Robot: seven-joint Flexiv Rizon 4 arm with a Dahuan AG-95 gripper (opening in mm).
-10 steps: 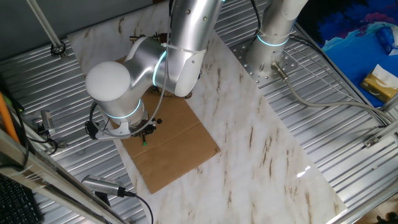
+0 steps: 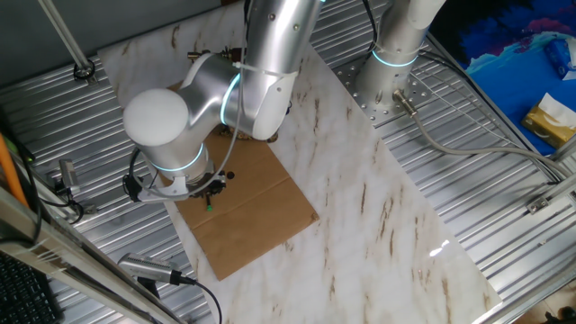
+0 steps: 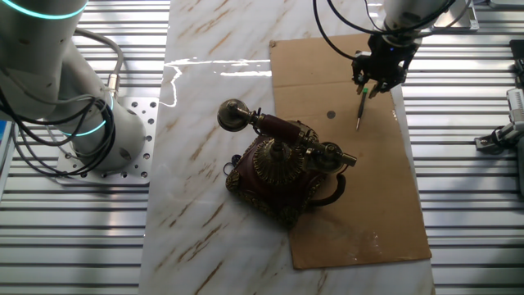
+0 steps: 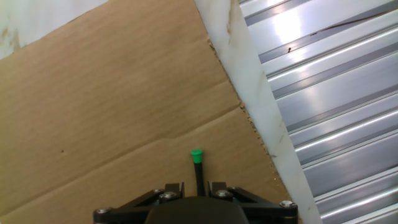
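A slim dark tool with a green end cap (image 4: 197, 155), possibly a screwdriver, is at the bottom centre of the wrist view. My gripper has one finger on each side of its dark handle, and brown cardboard shows in the gaps. The fingers stand open around the tool. In exterior view 2 its thin shaft (image 3: 359, 120) points away from my gripper (image 3: 367, 88) over the cardboard sheet (image 3: 385, 205). Whether the tool rests on the sheet is hard to tell. From exterior view 1, only the green end (image 2: 210, 208) shows below the gripper.
An ornate old-style telephone (image 3: 278, 164) stands partly on the cardboard. Marble-patterned tabletop (image 3: 192, 205) is free beyond it. Slatted metal (image 4: 336, 118) borders the table near my gripper. A tissue box (image 2: 551, 121) sits far off at the right.
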